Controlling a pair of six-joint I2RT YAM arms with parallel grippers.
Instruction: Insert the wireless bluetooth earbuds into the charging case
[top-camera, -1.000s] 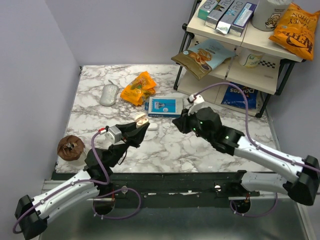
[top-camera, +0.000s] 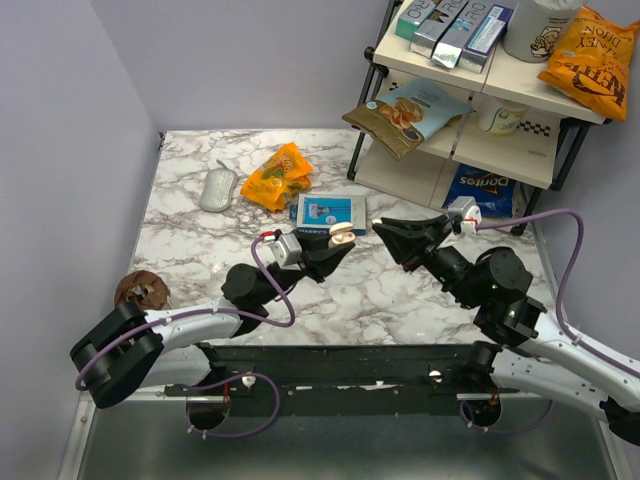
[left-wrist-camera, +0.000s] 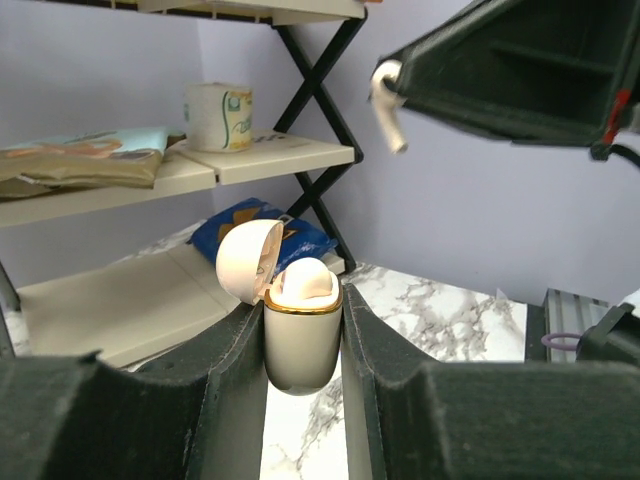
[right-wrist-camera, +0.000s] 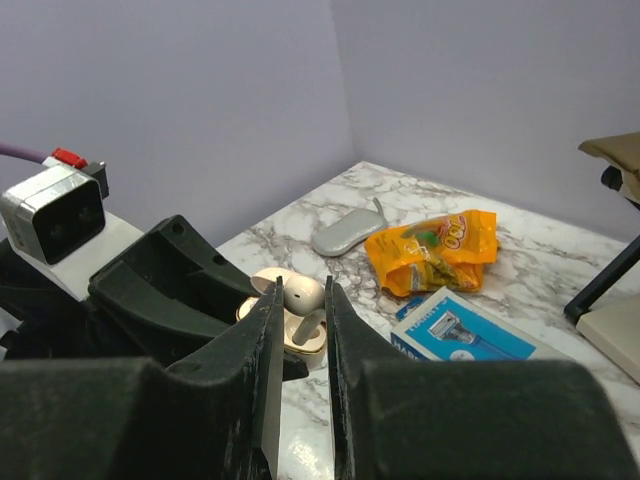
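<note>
A white charging case (left-wrist-camera: 303, 350) with a gold rim stands upright between the fingers of my left gripper (top-camera: 342, 246), which is shut on it. Its lid (left-wrist-camera: 248, 260) is flipped open, and a rounded white bump (left-wrist-camera: 306, 280), apparently an earbud, shows inside. My right gripper (top-camera: 379, 226) is shut on a white earbud, with the stem pointing down in the left wrist view. That earbud is apart from the case, to its right in the top view. From the right wrist view, the case lies behind the earbud, partly covered by it and the fingers.
On the marble table lie a blue box (top-camera: 332, 212), an orange bag (top-camera: 278, 178) and a grey pouch (top-camera: 217, 188). A shelf (top-camera: 400, 178) with packets stands at the back right. Front table space between the arms is clear.
My left gripper has carried the open case right and slightly back in the top view. The right gripper has shifted a little right, with its arm turned. The gap between them has narrowed.
</note>
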